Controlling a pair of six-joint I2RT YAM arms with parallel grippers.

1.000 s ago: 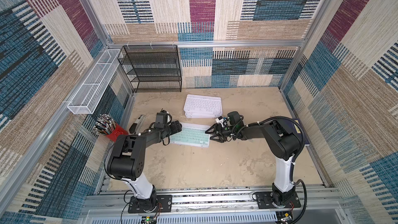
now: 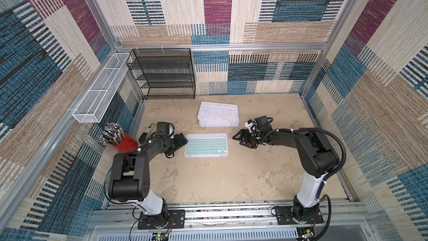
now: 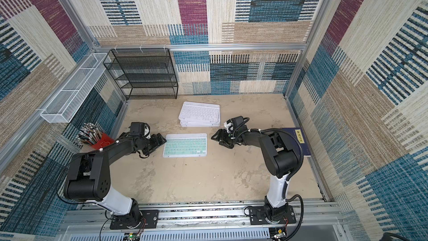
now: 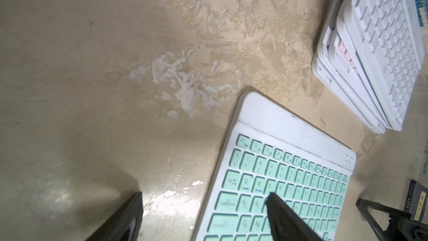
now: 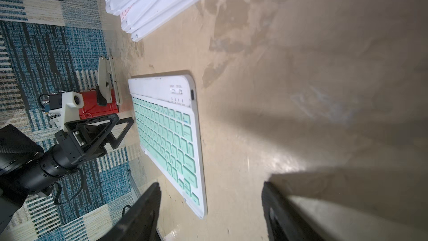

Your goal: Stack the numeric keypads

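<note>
A white keypad with mint-green keys lies flat and straight in the middle of the table. Behind it rests a pile of white keypads, its layers slightly fanned, with a strip of pink keys showing lower in the pile. Just off the green keypad's left end is my left gripper, low over the table. My right gripper stands off the opposite end, with bare table between it and the keypad. In the wrist views both pairs of fingertips are apart, and nothing is held between them.
A red cup of pencils and a stapler are at the left. A black wire shelf stands at the back left, a dark blue book by the right edge. The front of the table is clear.
The grippers, earlier at the green keypad's two ends, have drawn outward, left one to the left and right one to the right. The keypad, slightly skewed a second ago, now lies straight.
</note>
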